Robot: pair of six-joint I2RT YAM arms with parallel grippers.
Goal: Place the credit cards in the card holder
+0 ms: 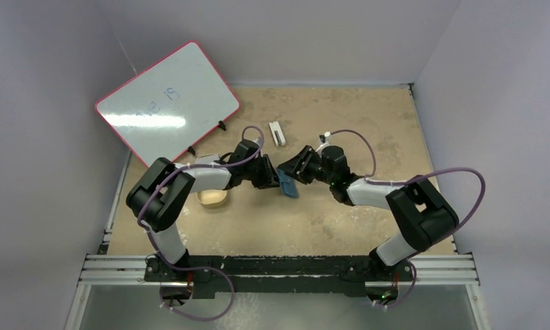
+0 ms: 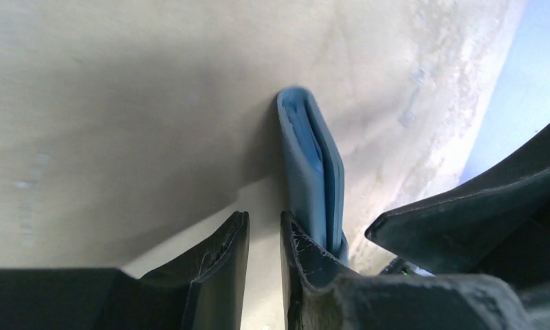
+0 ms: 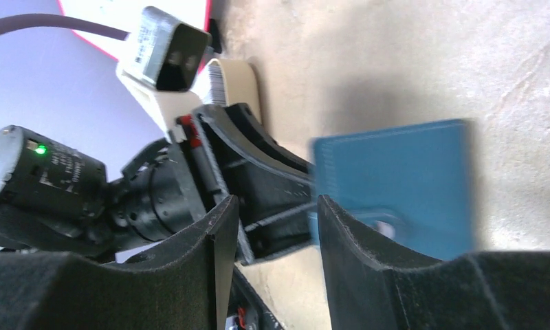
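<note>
A blue card holder point(image 1: 289, 184) is between my two grippers at mid-table. In the left wrist view the holder point(image 2: 306, 165) stands on edge, its folded layers showing at the top; its lower part is behind a finger of my left gripper. The right wrist view shows its broad blue face point(image 3: 410, 165), blurred, partly behind one finger of my right gripper. Both grippers are part open, with bare gaps between the fingertips. The left gripper's black fingers point(image 3: 279, 179) reach the holder's edge; contact is unclear. No separate credit card can be made out.
A tan box point(image 1: 212, 198) lies partly under the left arm. Behind the grippers sits a small white-and-black object point(image 1: 277, 134). A whiteboard point(image 1: 169, 103) leans at the back left. The front and right of the table are clear.
</note>
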